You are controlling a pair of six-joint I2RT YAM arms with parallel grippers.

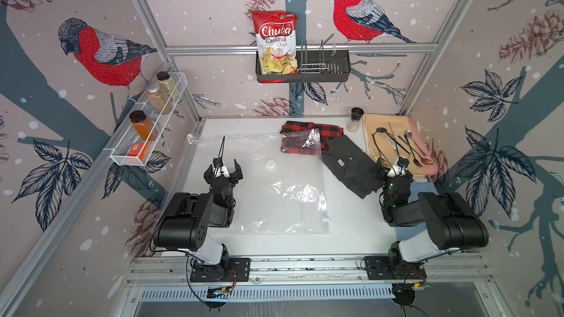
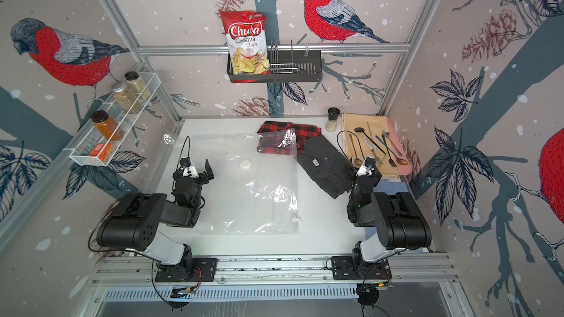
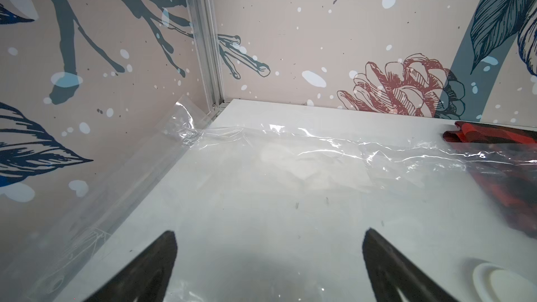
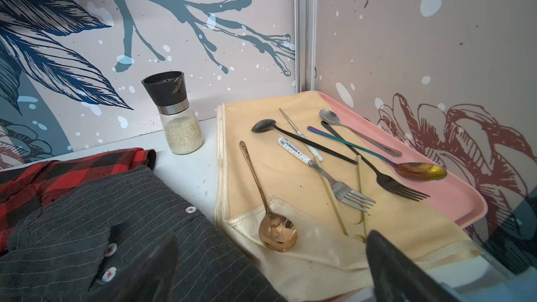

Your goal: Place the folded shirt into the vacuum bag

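A clear plastic vacuum bag (image 1: 264, 199) lies flat across the left and middle of the table, a small white disc (image 1: 270, 163) showing within its outline. A dark grey pinstriped folded shirt (image 1: 346, 164) lies right of the bag, and a red-black checked folded cloth (image 1: 302, 127) lies behind, partly under the bag's far edge. My left gripper (image 1: 223, 169) stands open over the left part of the bag, empty. My right gripper (image 1: 394, 170) is open beside the grey shirt's right side, nothing visible between its fingers.
At the back right sit a pepper-mill-style jar (image 4: 181, 128) and a cloth-covered pink tray (image 4: 464, 201) with loose cutlery. A wire shelf (image 1: 122, 155) with jars hangs on the left wall. A dark rack (image 1: 329, 76) with a chips bag hangs at the back.
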